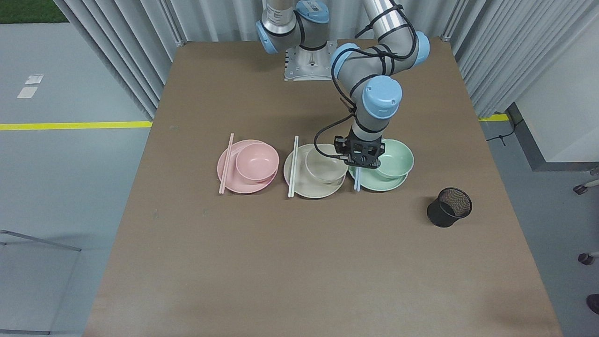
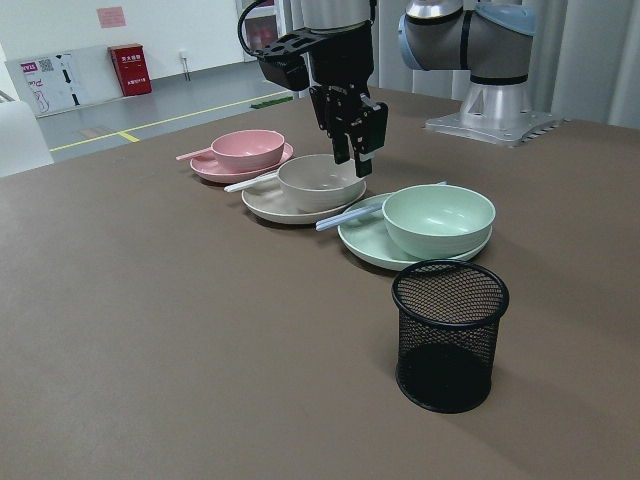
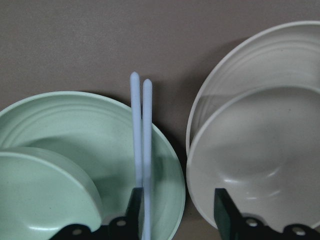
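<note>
My gripper [image 2: 352,155] hangs open above the green plate [image 3: 85,120] and the edge of the white bowl [image 3: 265,145]; in the wrist view its two fingers are apart with nothing held between them. Light blue chopsticks [image 3: 147,125] lie on the green plate beside the green bowl [image 2: 438,220], near my left-hand finger. The white plate [image 2: 268,208] holds the white bowl, with white chopsticks [image 1: 293,168]. To the far side stand a pink plate [image 1: 241,185], pink bowl [image 1: 257,162] and pink chopsticks [image 1: 227,165].
A black mesh pen holder [image 1: 449,208] stands to the right, nearer the table front. The front of the brown table [image 1: 314,264] is clear. My arm [image 2: 490,60] is mounted at the back of the table.
</note>
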